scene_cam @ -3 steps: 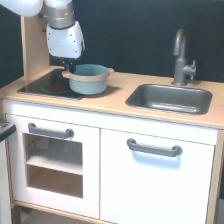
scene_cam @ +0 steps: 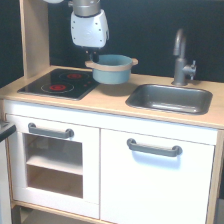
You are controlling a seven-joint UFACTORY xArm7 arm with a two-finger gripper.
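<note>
The robot's white arm comes down from the top left, its gripper (scene_cam: 92, 59) at the near-left rim of a light blue pot (scene_cam: 114, 72) with tan handles. The pot is raised near the right edge of the black stovetop (scene_cam: 55, 86), which has red-ringed burners. The fingers are small and dark, so whether they are shut on the rim is hard to see.
A sink (scene_cam: 170, 98) with a grey faucet (scene_cam: 180, 58) is at the right of the wooden counter (scene_cam: 120, 106). Below are white cabinet doors (scene_cam: 160, 185) with grey handles; the left one has an open window.
The gripper and the pot have moved up and to the right, uncovering more of the stovetop.
</note>
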